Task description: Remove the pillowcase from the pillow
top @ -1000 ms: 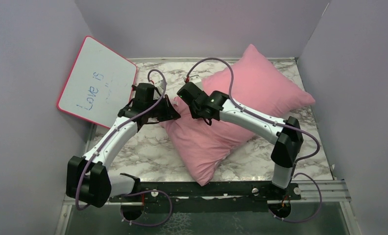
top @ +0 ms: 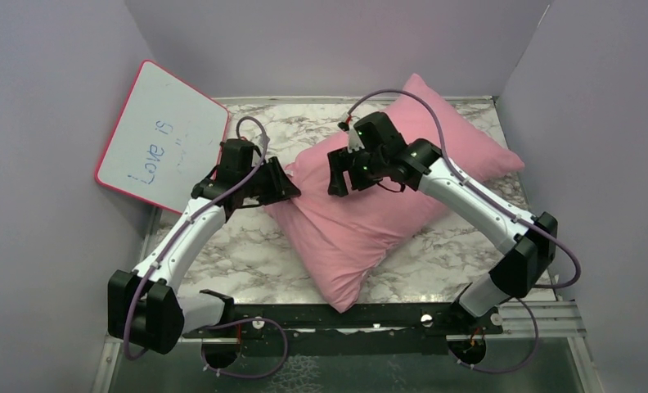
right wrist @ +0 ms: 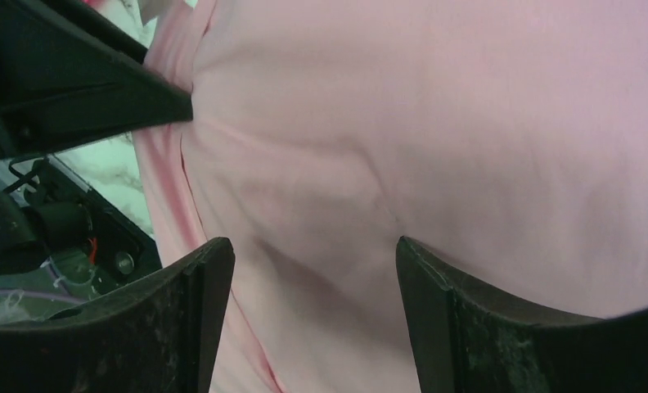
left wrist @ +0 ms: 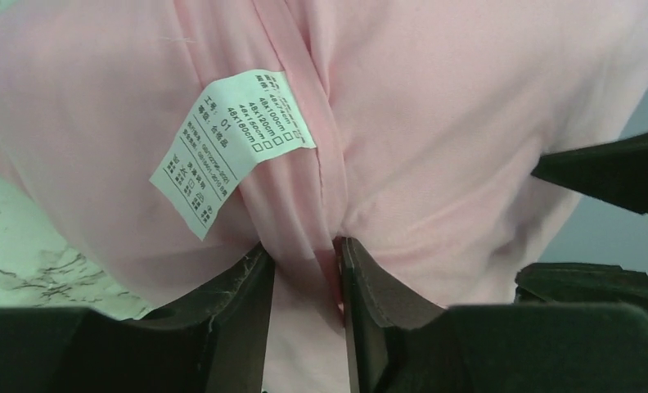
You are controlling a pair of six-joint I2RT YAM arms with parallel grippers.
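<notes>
The pink pillow in its pillowcase [top: 329, 246] lies diagonally on the marble table. My left gripper [top: 285, 182] is at its left edge; in the left wrist view its fingertips [left wrist: 304, 258] stand slightly apart around a folded hem below a white label [left wrist: 227, 135], touching the fabric. Whether it grips the hem is unclear. My right gripper [top: 342, 173] is open above the middle of the pillow, nothing between its fingers, with pink fabric [right wrist: 321, 180] filling much of its view.
A whiteboard [top: 169, 115] leans at the left. Grey walls enclose the table [top: 439, 270] at the back and sides. Bare marble shows at the back left, front left and front right.
The right gripper moved right and turned, its fingers now pointing left over the pillow. The left gripper has barely moved.
</notes>
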